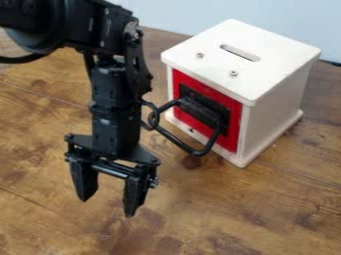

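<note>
My gripper hangs open above the wooden table at the lower left, fingers pointing down and nothing between them. Right of it and behind stands a white wooden box with a slot and screws on top. Its left-facing side has a red panel with a dark fitting in it, and a black loop handle sticks out toward the arm.
The bare wooden table is clear in the front and right. A white wall runs behind. The arm takes up the upper left, with a cable behind it.
</note>
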